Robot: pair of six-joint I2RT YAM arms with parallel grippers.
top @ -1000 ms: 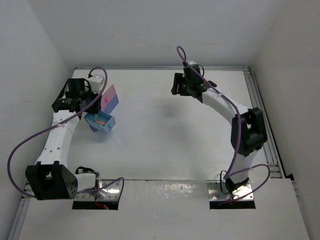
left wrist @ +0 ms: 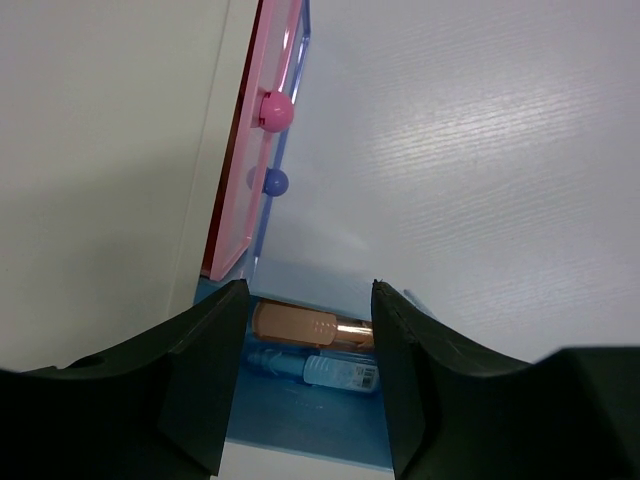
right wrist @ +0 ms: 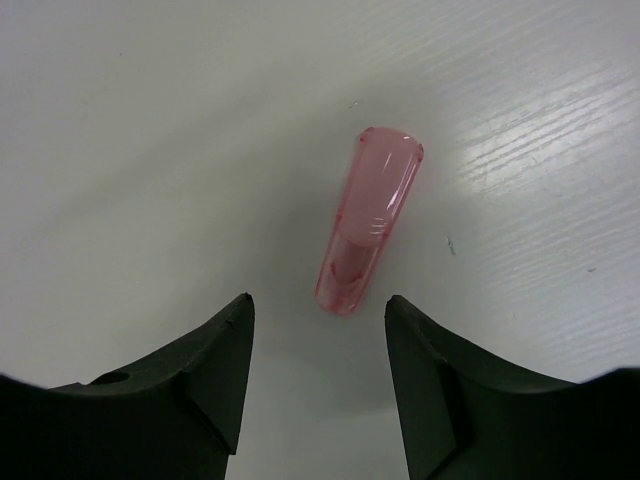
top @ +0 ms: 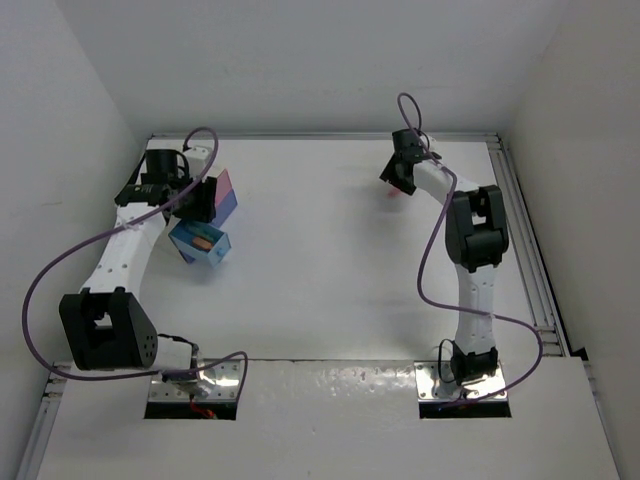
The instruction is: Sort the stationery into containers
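A pink cylinder (right wrist: pixel 365 210), translucent and rounded, lies on the table below my right gripper (top: pixel 398 180), just beyond its open fingertips in the right wrist view, with nothing between them. My left gripper stands open over a container's open blue drawer (left wrist: pixel 300 415) holding an orange item (left wrist: pixel 290 322) and a blue item (left wrist: pixel 340 374). The container has a pink drawer front (left wrist: pixel 250 170) with a round knob (left wrist: pixel 276 111), behind which a blue knob (left wrist: pixel 276 182) shows.
The middle of the white table (top: pixel 310 250) is clear. A metal rail (top: pixel 320 135) runs along the back edge, and walls enclose the back and sides.
My right gripper has moved rightward in the top view to over the pink cylinder, its arm swinging in. My left arm has shifted slightly to the right and toward the back.
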